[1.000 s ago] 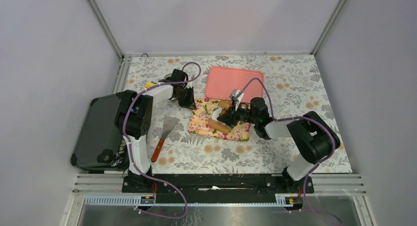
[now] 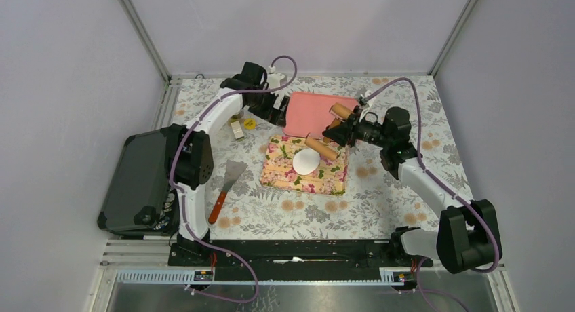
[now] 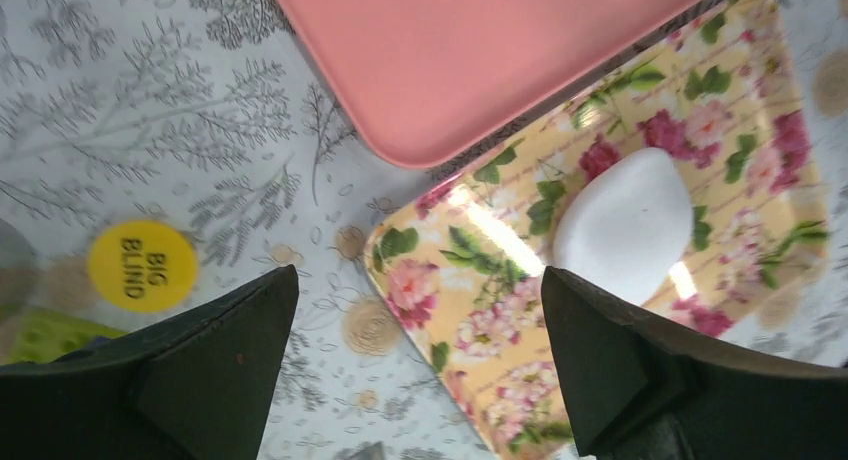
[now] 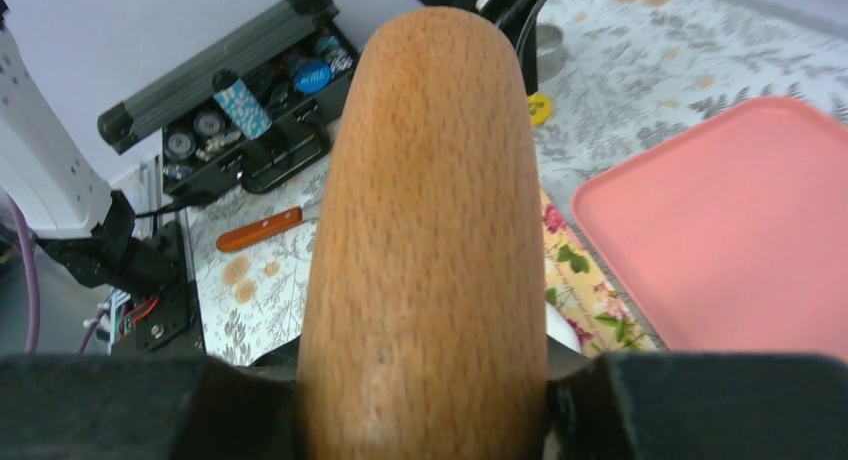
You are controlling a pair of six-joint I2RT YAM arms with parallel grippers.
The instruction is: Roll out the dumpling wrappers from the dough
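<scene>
The dough [image 2: 306, 161], a flat white rounded piece, lies on the floral board [image 2: 285, 178]. In the left wrist view the dough [image 3: 628, 225] appears smooth with a slight point on one side. My right gripper [image 2: 337, 132] is shut around the middle of a wooden rolling pin [image 2: 321, 148], raised over the back right of the board and clear of the dough. One end of the rolling pin [image 4: 425, 200] fills the middle of the right wrist view. Empty and open, my left gripper [image 2: 279, 115] hangs beyond the board's back left corner.
A pink tray [image 2: 312, 110] sits behind the board. On the left lie a scraper with an orange handle [image 2: 217, 207], a yellow round piece [image 2: 249, 124] and a dark open case [image 2: 135, 180]. The table right of the board is clear.
My right gripper has gone up and back to the right with the rolling pin, uncovering the dough. The left gripper moved back and right toward the pink tray.
</scene>
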